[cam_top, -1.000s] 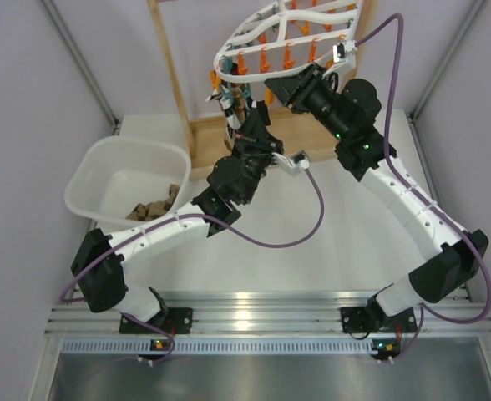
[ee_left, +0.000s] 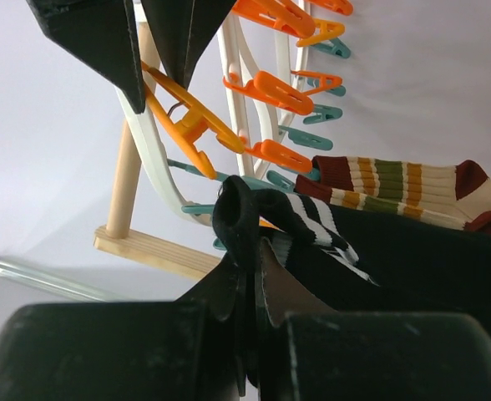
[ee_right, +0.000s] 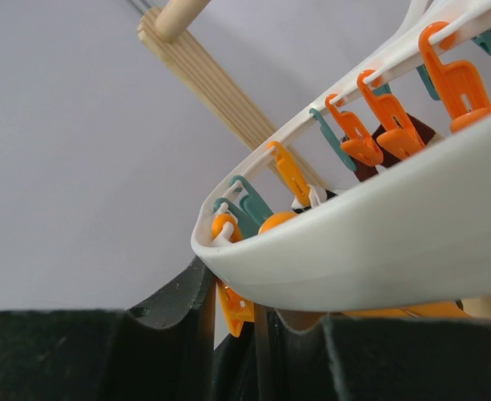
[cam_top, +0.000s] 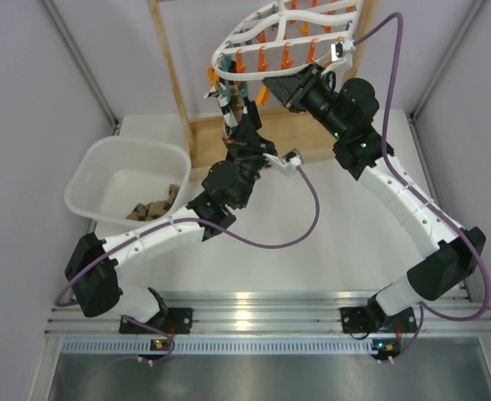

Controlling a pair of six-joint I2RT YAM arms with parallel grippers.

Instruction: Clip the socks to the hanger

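The white hanger [cam_top: 266, 73] with orange and teal clips hangs at the top. My left gripper is shut on a dark sock [ee_left: 239, 217] with a striped part, just below the rail. A brown-and-cream striped sock [ee_left: 412, 184] is among the clips behind it. My right gripper is at an orange clip on the hanger's front rim; in the left wrist view its dark fingertips are on a yellow-orange clip [ee_left: 191, 125]. How far its fingers are closed is unclear.
A white basin [cam_top: 103, 180] with brown items sits at left. A wooden stand [cam_top: 174, 79] supports the hanger. The table's middle and front below the arms are clear.
My left gripper and arm have shifted slightly left and down in the top view. The orange clip at the right gripper has shifted slightly left.
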